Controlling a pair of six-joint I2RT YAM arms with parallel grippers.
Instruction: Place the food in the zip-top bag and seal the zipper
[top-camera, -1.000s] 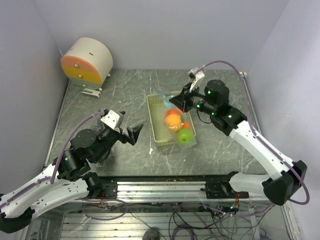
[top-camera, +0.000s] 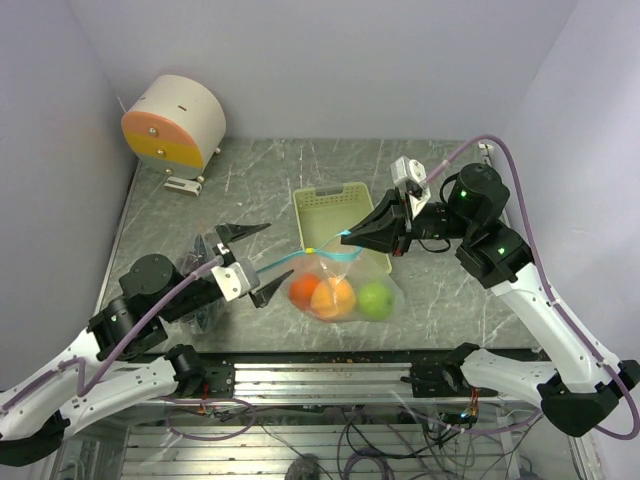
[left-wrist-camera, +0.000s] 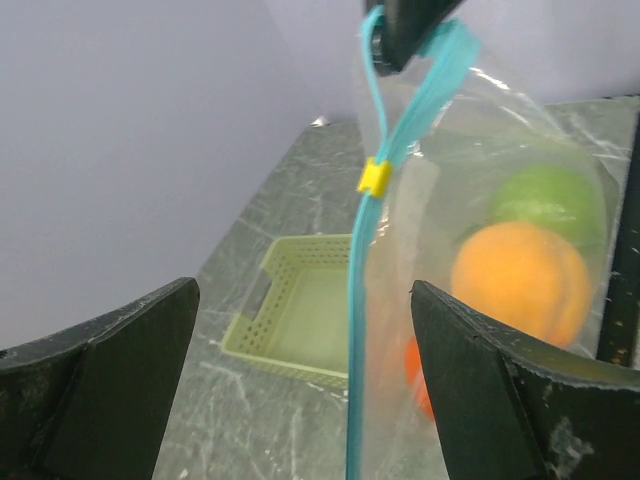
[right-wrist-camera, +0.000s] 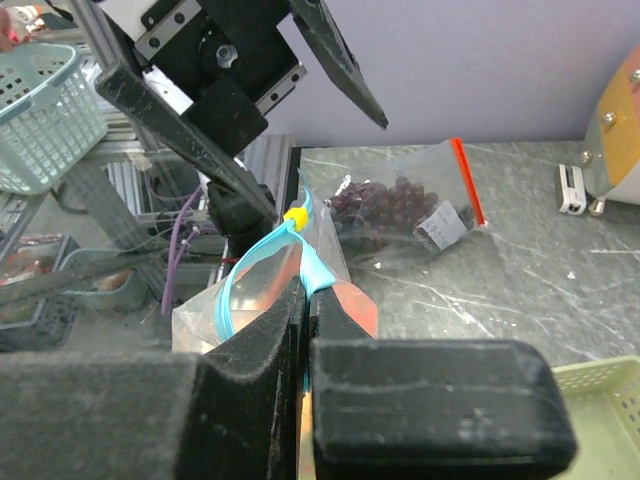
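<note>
A clear zip top bag with a blue zipper band hangs from my right gripper, which is shut on its top edge. Inside it show an orange-red fruit, an orange one and a green one. The yellow slider sits on the band, and the mouth gapes on the right gripper's side of it. My left gripper is open. In the left wrist view, the free end of the band runs between its fingers, apparently untouched.
A pale green basket, empty, stands behind the bag. A second bag with grapes lies on the table, partly under the left arm. At the back left is a rounded cabinet. The table's right side is clear.
The bag has swung from hanging over the basket toward the front, its zipper end now reaching left. The left gripper has turned and opened wider around that end.
</note>
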